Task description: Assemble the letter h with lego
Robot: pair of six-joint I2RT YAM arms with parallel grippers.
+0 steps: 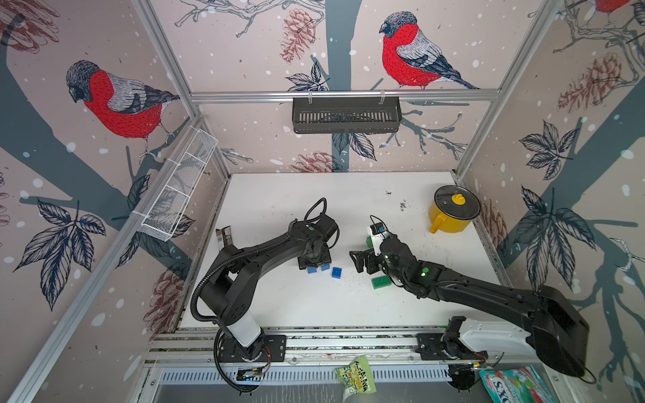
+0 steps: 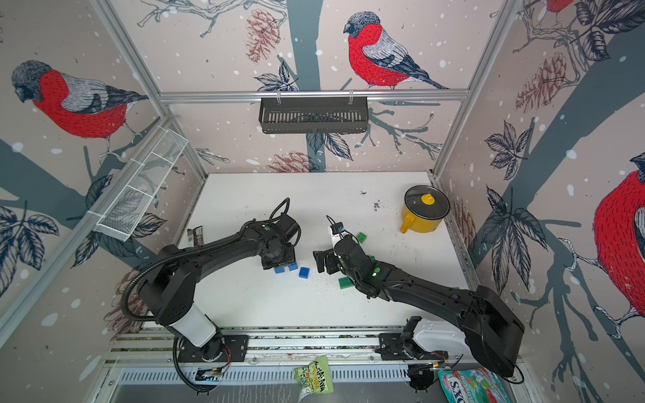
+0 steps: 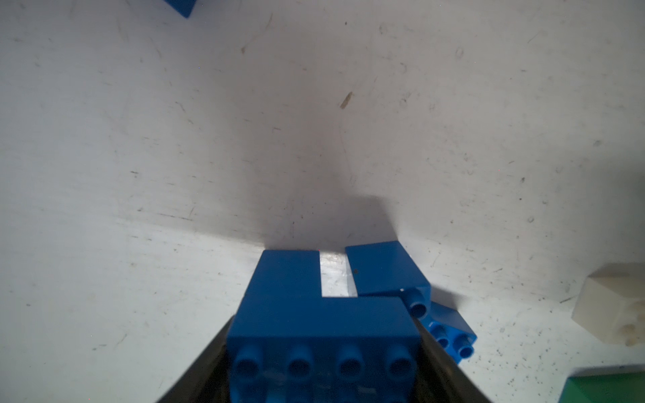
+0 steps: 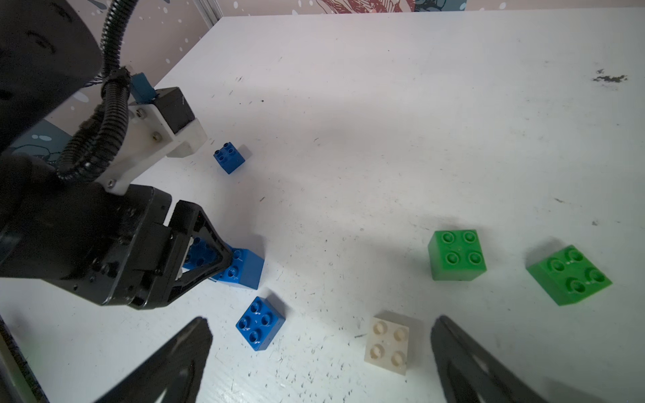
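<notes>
In the left wrist view my left gripper is shut on a long blue brick (image 3: pixel 322 319), with one blue block (image 3: pixel 290 272) below its left part. A second blue block (image 3: pixel 386 267) stands below its right part, slightly askew; whether it is joined cannot be told. Just beyond it a small blue brick (image 4: pixel 260 323) lies loose on the table. My right gripper stands open over the table, fingers wide apart. A white brick (image 4: pixel 387 344) shows between them, farther down, not touched. Another blue brick (image 4: pixel 229 158) lies farther off, behind the left gripper.
Green bricks (image 4: pixel 457 255) lie around the right arm, one of them a longer green brick (image 1: pixel 381 282) nearer the front. A yellow pot (image 1: pixel 455 208) with a lid stands at the back right. The back of the table (image 1: pixel 336 188) is otherwise bare.
</notes>
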